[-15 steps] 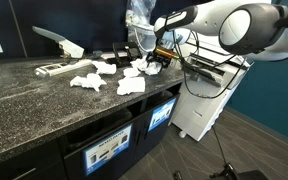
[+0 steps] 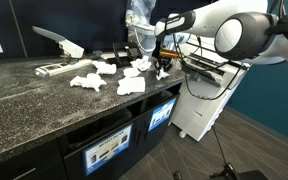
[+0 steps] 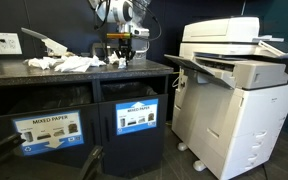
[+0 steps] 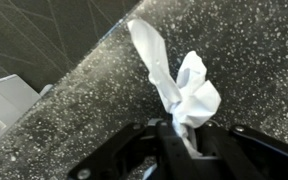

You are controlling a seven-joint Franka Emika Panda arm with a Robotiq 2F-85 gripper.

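A crumpled white paper [image 4: 192, 100] stands out between the fingers of my gripper in the wrist view, over the dark speckled counter. The fingers are close on both sides of its lower part; whether they press on it cannot be told. In exterior view 1 the gripper [image 2: 160, 61] points down near the counter's right end, with the white paper [image 2: 163, 72] just below it. Exterior view 2 shows the gripper [image 3: 121, 58] small, above the far part of the counter.
Several more crumpled papers [image 2: 88, 81] lie on the counter [image 2: 34, 107] to the left. A flat beige device [image 2: 59, 69] sits behind them. Bins with mixed paper labels [image 3: 137, 116] are below, and a white printer [image 3: 229, 100] stands right of the counter.
Over the last second my gripper and the paper at it have shifted slightly to the right, away from the other papers. Those other papers look unmoved.
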